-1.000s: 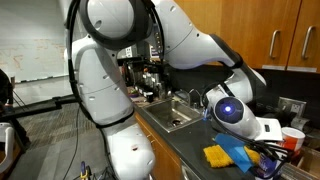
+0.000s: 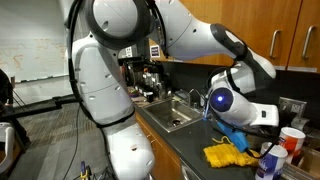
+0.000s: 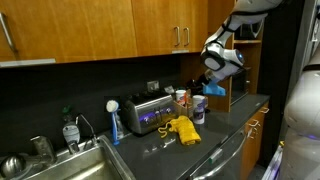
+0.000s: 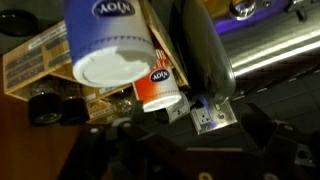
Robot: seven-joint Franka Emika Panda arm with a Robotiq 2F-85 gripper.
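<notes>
In exterior view 2, my gripper hangs above the far end of the counter, by the tubs. The wrist view has dark finger parts along its lower edge, with nothing seen held between them; the fingers stand open. A white tub with a blue-purple label fills the top left of that view; it stands upright on the counter as a white tub below my gripper. Close by is a smaller white tub with a red band. A crumpled yellow cloth lies in front of the tubs.
A metal toaster stands against the back wall, left of the tubs. Wooden cupboards hang above. The sink is farther along. Bare dark counter lies in front of the toaster. A wall outlet shows behind.
My arm has risen, uncovering more of the yellow cloth and the labelled tub, which the gripper largely covered before.
</notes>
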